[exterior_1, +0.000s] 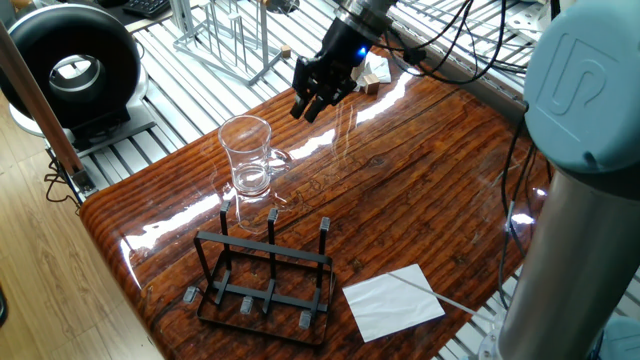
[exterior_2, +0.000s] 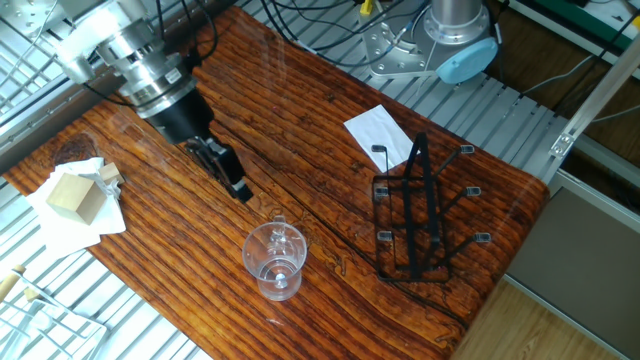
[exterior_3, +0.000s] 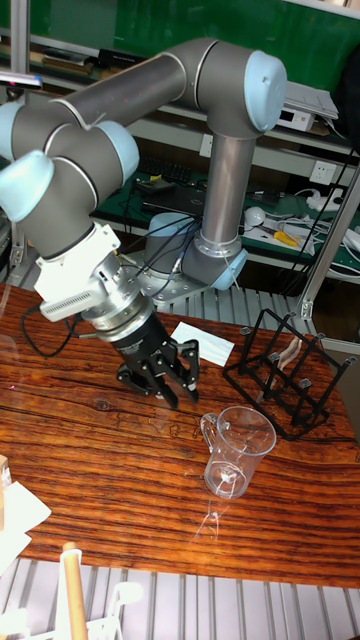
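Note:
A clear glass mug (exterior_1: 248, 160) stands upright on the glossy wooden table, its handle facing the arm's side. In exterior view 1 my black gripper (exterior_1: 305, 112) hangs above the table, past the mug and to its right. Its fingers are apart, and no object shows between them in exterior view 3, where the gripper (exterior_3: 182, 398) is up and left of the mug (exterior_3: 239, 452). From exterior view 2, the mug (exterior_2: 275, 254) is just below and right of the fingertips, not touching them. A black wire rack (exterior_2: 410, 215) with upright prongs stands empty on the table.
A white sheet (exterior_1: 392, 302) lies flat beside the rack. Wooden blocks (exterior_2: 77, 198) rest on white paper at the table's far corner. Cables (exterior_1: 470, 50) hang near the arm. Bare table lies between the mug and the white sheet.

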